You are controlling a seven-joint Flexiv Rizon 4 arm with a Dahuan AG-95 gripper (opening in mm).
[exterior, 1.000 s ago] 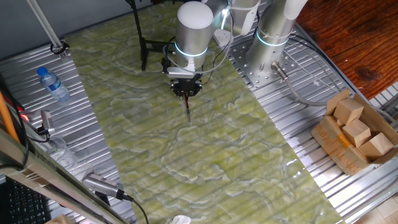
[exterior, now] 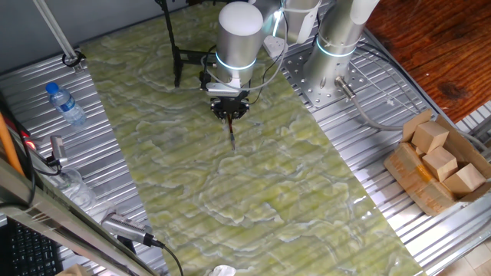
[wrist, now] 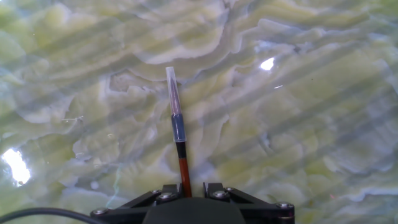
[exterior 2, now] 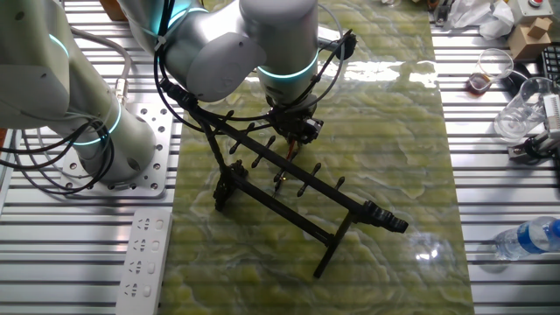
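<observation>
A slim brush (wrist: 178, 127) with a reddish-brown handle, a dark band and a clear sleeve over its tip juts out from my gripper. The fingers look shut on its handle, though the black housing hides where they grip. Seen in exterior view 1, the gripper (exterior: 230, 115) points down over the green marbled mat (exterior: 222, 207), and the brush (exterior: 233, 136) sticks out below it. A black rack (exterior 2: 289, 166) with pegs stands beside the gripper in exterior view 2 and partly covers the brush.
A cardboard box (exterior: 418, 184) of wooden blocks stands at the right. The water bottle (exterior: 67, 105) and clear cups (exterior 2: 525, 109) are off the mat. A power strip (exterior 2: 144, 262) lies near the arm's base. Most of the mat is bare.
</observation>
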